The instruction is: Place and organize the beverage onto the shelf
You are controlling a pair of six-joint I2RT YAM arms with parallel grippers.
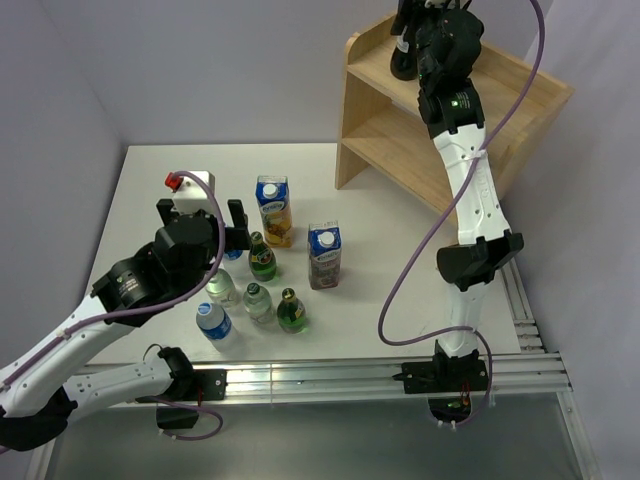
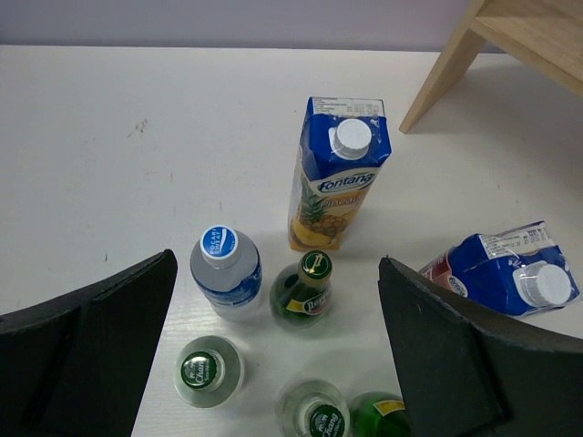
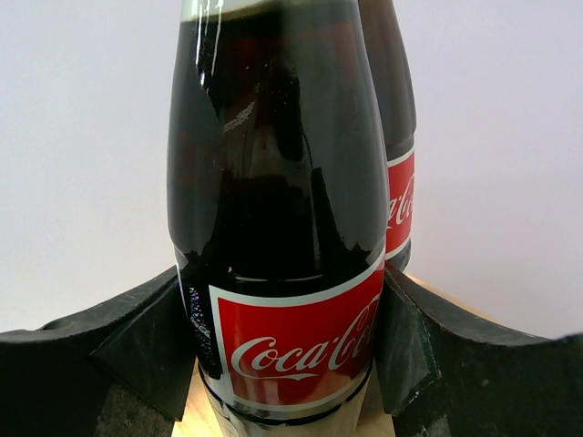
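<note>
My right gripper (image 1: pixel 420 25) is up at the wooden shelf's top board (image 1: pixel 380 65), shut on a Coca-Cola bottle (image 3: pixel 278 337); a second cola bottle (image 3: pixel 396 200) stands behind it. My left gripper hangs open over the table's drinks: a pineapple juice carton (image 2: pixel 319 209), a second blue carton (image 2: pixel 501 264), a blue-label water bottle (image 2: pixel 223 273), and several green and clear bottles, among them a green bottle (image 2: pixel 301 296). Whether the held bottle rests on the board is unclear.
The lower shelf board (image 1: pixel 390 150) looks empty where visible. Bare table (image 1: pixel 390 300) lies below the shelf and at the back left. Grey walls surround the workspace, and a metal rail (image 1: pixel 310 380) runs along the front edge.
</note>
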